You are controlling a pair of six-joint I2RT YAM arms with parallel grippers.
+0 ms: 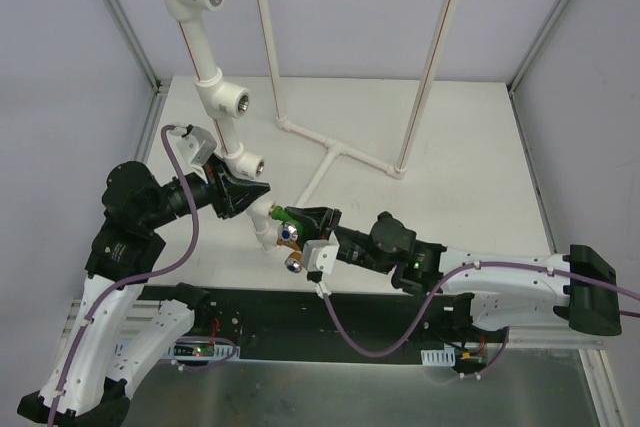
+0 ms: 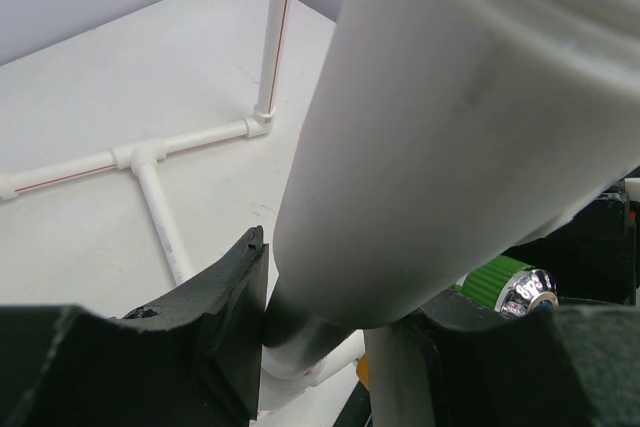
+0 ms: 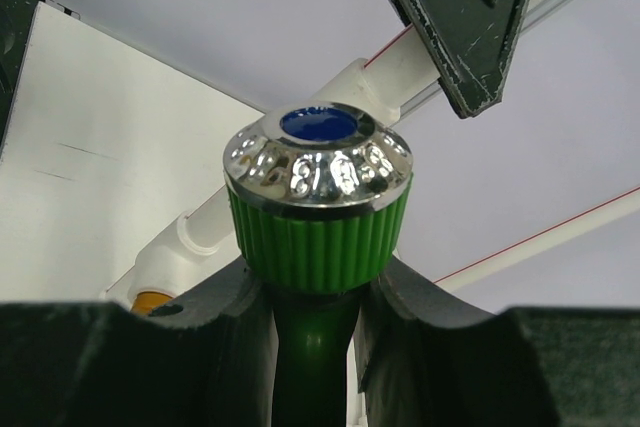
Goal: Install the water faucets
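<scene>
A green faucet [image 1: 280, 214] with a chrome cap and blue button is held by my right gripper [image 1: 315, 219], which is shut on it. In the right wrist view its ribbed handle [image 3: 320, 247] rises above the fingers. The faucet's inner end is close to a white pipe fitting [image 1: 261, 208]; whether it is seated cannot be seen. Just below, an orange faucet [image 1: 287, 245] sits at the pipe's lower end. My left gripper [image 1: 245, 199] is at the upright white pipe [image 2: 430, 147], a finger on either side; whether they press on it is unclear.
More white fittings with open threaded sockets [image 1: 243, 104] line the pipe above. Thin white pipes [image 1: 340, 147] branch over the white board [image 1: 460, 207], which is otherwise clear. The two grippers are close together.
</scene>
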